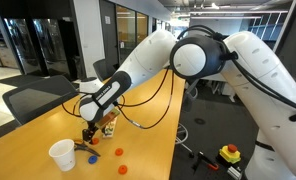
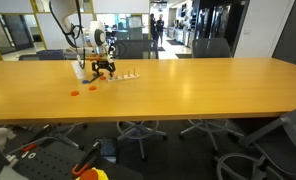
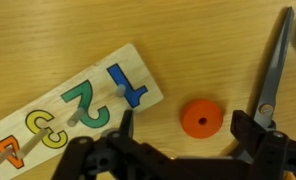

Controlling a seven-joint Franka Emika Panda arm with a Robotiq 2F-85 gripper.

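Observation:
In the wrist view an orange-red disc (image 3: 201, 118) lies flat on the wooden table between the spread fingers of my gripper, closer to the right finger. Nothing is gripped. To the left lies a wooden peg board (image 3: 83, 108) with coloured numbers and upright pegs. A pair of scissors (image 3: 274, 80) rests at the right, partly hidden by the right finger. Exterior view 1 has my gripper (image 1: 94, 133) low over the table, beside the peg board (image 1: 109, 129).
A white cup (image 1: 62, 154) stands left of the gripper. Nearby lie a blue disc (image 1: 93, 160) and two more red discs, one (image 1: 119, 153) nearer the gripper and one (image 1: 122, 170) closer to the front edge. Exterior view 2 shows broad bare table (image 2: 218, 85) beyond the board.

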